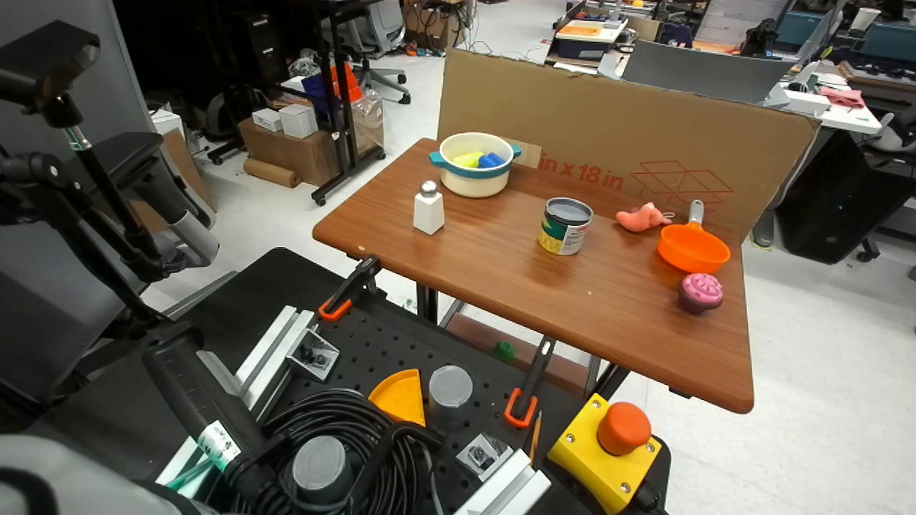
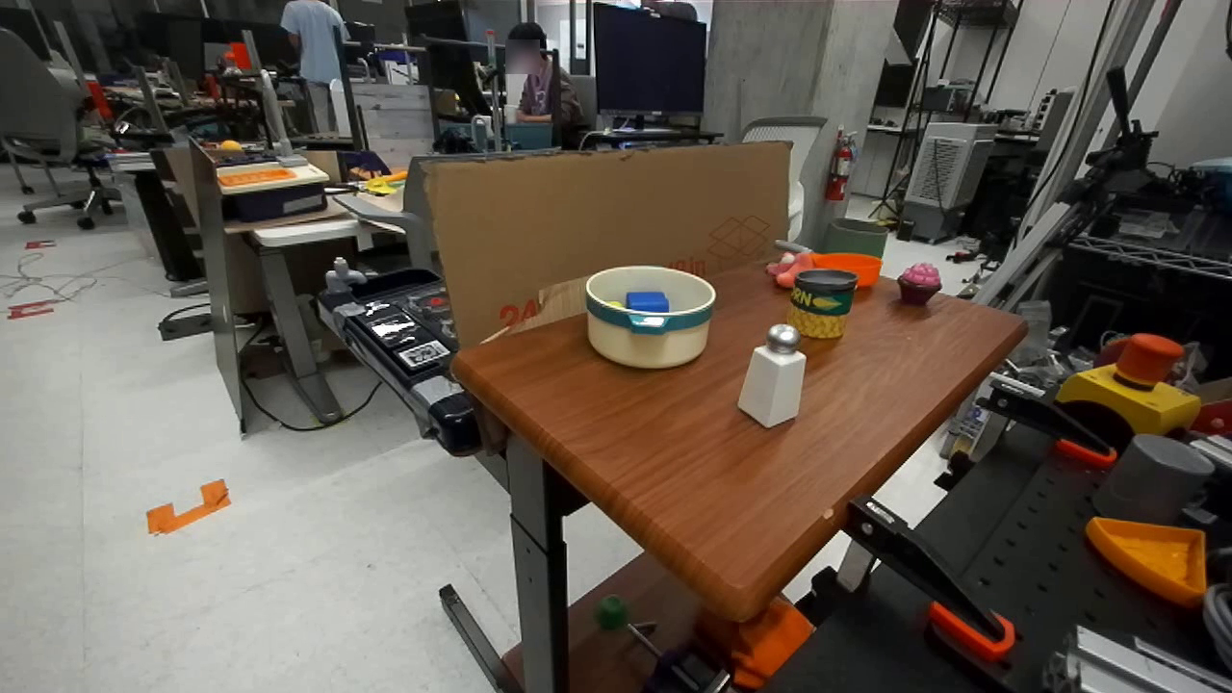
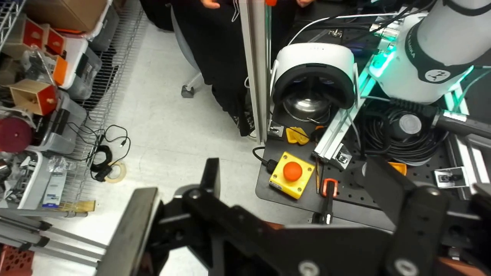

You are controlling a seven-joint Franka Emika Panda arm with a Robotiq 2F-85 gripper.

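Observation:
In the wrist view my gripper stands open, its dark fingers (image 3: 211, 177) wide apart and nothing held between them; it is turned away from the tabletop. Neither exterior view shows it. On the brown table (image 1: 507, 257), a cream pot (image 1: 477, 183) with teal handles holds a yellow piece (image 1: 468, 159) and a blue piece (image 1: 491, 160). A white shaker (image 1: 429, 210) with a metal top stands upright near the pot. Farther right are a corn can (image 1: 564, 227), a pink toy (image 1: 642, 217), an orange strainer-like pan (image 1: 693, 247) and a pink-topped cupcake (image 1: 700, 292).
A cardboard panel (image 1: 592, 129) walls off the table's back edge. Clamps (image 1: 534, 382) grip the front edge. A yellow box with a red button (image 1: 605, 450) sits on the black bench. The table's front middle is bare.

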